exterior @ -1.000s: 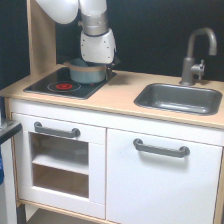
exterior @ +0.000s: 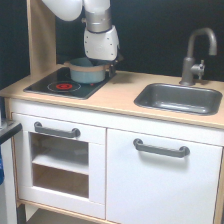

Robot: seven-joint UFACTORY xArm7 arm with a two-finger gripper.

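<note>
A blue-grey pot [exterior: 87,74] stands on the black cooktop [exterior: 52,84], towards its back right. The white robot arm [exterior: 101,43] reaches down from the top of the camera view, just above and behind the pot's right side. Only a small dark part of my gripper [exterior: 114,64] shows at the arm's lower end, close to the pot's right edge. Its fingers are too small and too hidden to make out, and whether they touch the pot is unclear.
A grey sink [exterior: 180,98] with a tall faucet [exterior: 196,55] lies to the right. Bare wooden counter [exterior: 120,92] separates it from the cooktop. Below are an oven door [exterior: 60,160] and a white cabinet door [exterior: 160,185], both closed.
The arm has shifted slightly right and up, uncovering more of the pot's rim. The pot stays at about the same place on the cooktop.
</note>
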